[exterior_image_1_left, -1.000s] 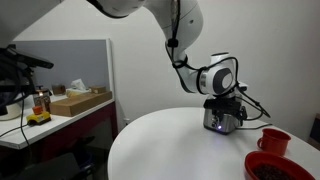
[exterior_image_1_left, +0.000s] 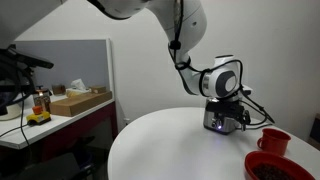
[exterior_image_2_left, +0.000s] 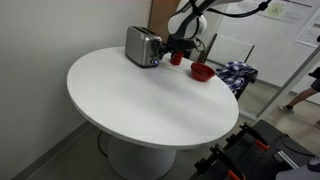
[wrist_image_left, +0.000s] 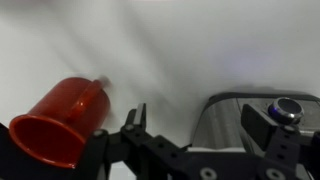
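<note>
My gripper is open, its two fingers wide apart with bare white tabletop showing between them in the wrist view. A silver toaster (wrist_image_left: 222, 133) lies under the right finger there, and a round dark knob (wrist_image_left: 287, 107) on it shows just beside that finger. To the left, a red mug (wrist_image_left: 62, 118) is apart from the fingers. In exterior view 2 the toaster (exterior_image_2_left: 143, 47) stands upright at the table's far end, with the gripper close by its right side. The arm covers much of the toaster (exterior_image_1_left: 217, 122) in exterior view 1.
A red bowl (exterior_image_2_left: 202, 72) with dark contents sits near the table's edge, close to the red mug (exterior_image_1_left: 273, 141). A dark cable (exterior_image_1_left: 262, 123) runs behind the toaster. Most of the round white table (exterior_image_2_left: 130, 95) is clear.
The arm's wrist section has shifted very slightly to the right beside the toaster. The toaster, mug and bowl show no visible movement.
</note>
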